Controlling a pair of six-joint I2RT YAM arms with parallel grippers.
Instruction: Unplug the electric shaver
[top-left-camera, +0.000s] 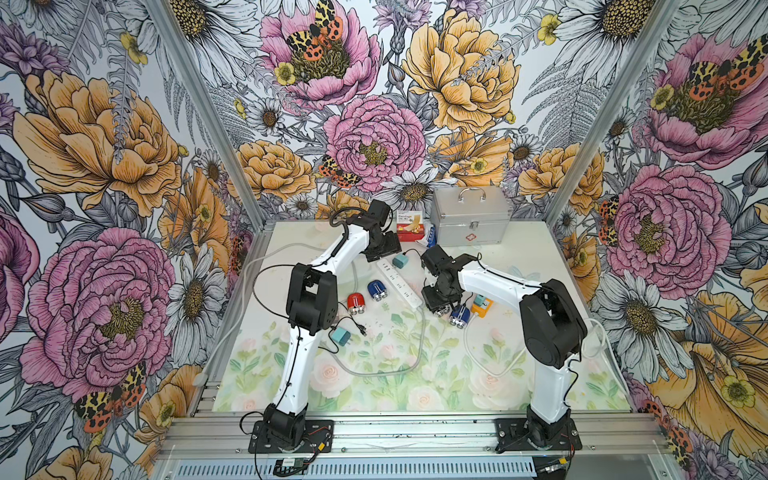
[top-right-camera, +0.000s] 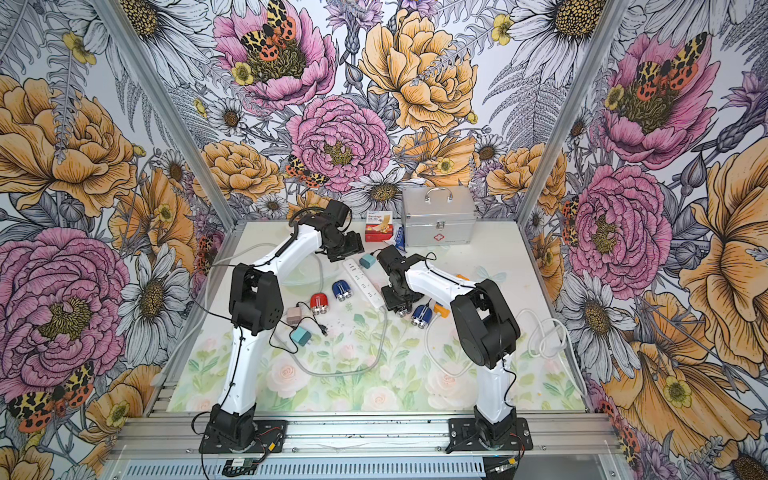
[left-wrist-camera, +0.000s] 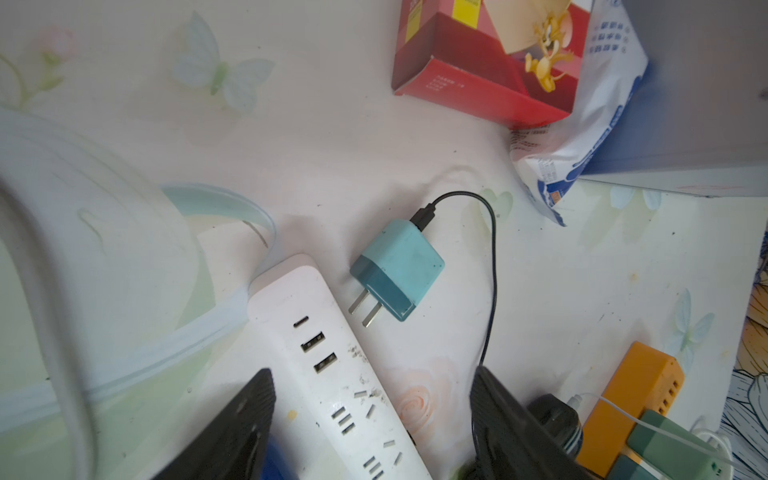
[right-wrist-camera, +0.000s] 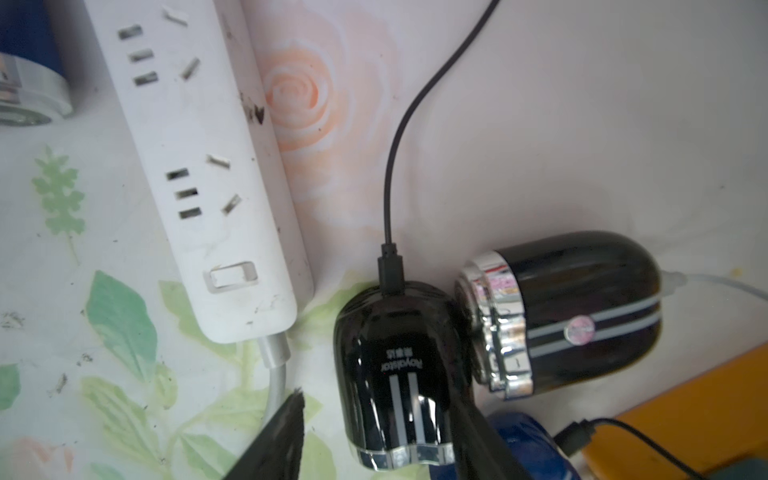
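A teal charger (left-wrist-camera: 400, 264) lies beside the white power strip (left-wrist-camera: 336, 376), its two metal prongs bare and clear of the sockets. From its back a black cable (left-wrist-camera: 493, 272) runs toward the shavers. In the right wrist view a black cable plug (right-wrist-camera: 390, 272) sits in the end of a glossy black shaver (right-wrist-camera: 400, 352). My right gripper is over that shaver, fingers apart on either side of its body; contact cannot be told. A second black shaver (right-wrist-camera: 592, 312) touches it. My left gripper hangs open and empty above the strip.
Blue shavers (top-left-camera: 377, 289) (top-left-camera: 459, 317), a red shaver (top-left-camera: 356, 303) and another teal charger (top-left-camera: 341, 336) lie around. An orange block (top-left-camera: 482, 305) is right of the shavers. Behind stand a red box (top-left-camera: 410, 230) and a metal case (top-left-camera: 470, 220). The front table is mostly clear.
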